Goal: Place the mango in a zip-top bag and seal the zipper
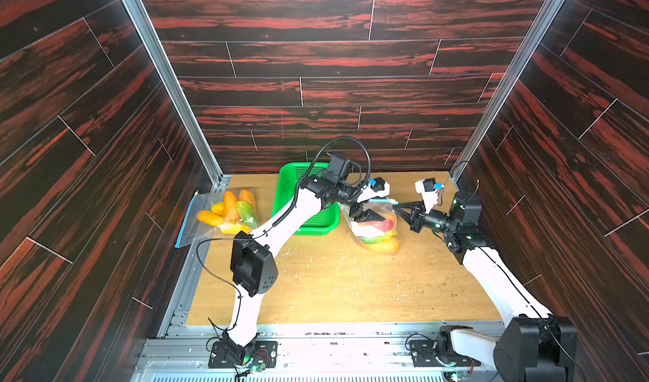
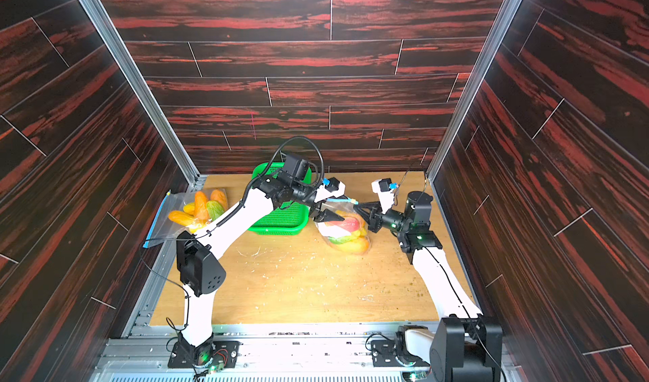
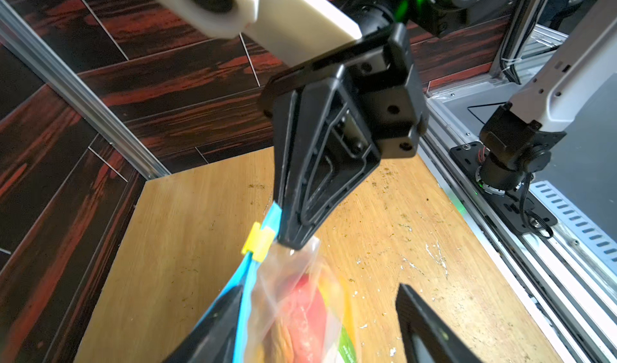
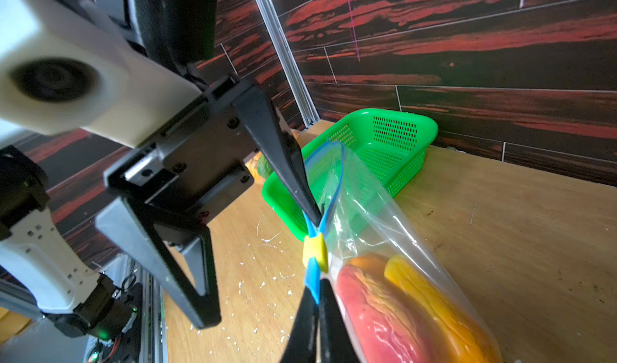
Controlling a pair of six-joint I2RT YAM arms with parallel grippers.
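Observation:
A clear zip top bag point(image 4: 392, 225) stands on the table holding several mangoes, among them a red mango point(image 4: 379, 311) and a yellow mango point(image 4: 443, 308). Its blue zipper strip carries a yellow slider point(image 4: 315, 252) near the right end. My right gripper is shut on that strip's end, just beside the slider. Close to it, my left gripper has its fingers spread; one finger point(image 4: 282, 151) lies against the blue strip above the slider, the other stands off to the side. Blue edges spread apart behind that finger in the right wrist view.
Behind my left arm sits a green basket point(image 1: 285, 186). At the far left lies another bag point(image 1: 197, 230) of mangoes with a blue zipper. Bare table point(image 1: 338, 287) extends in front of the bag.

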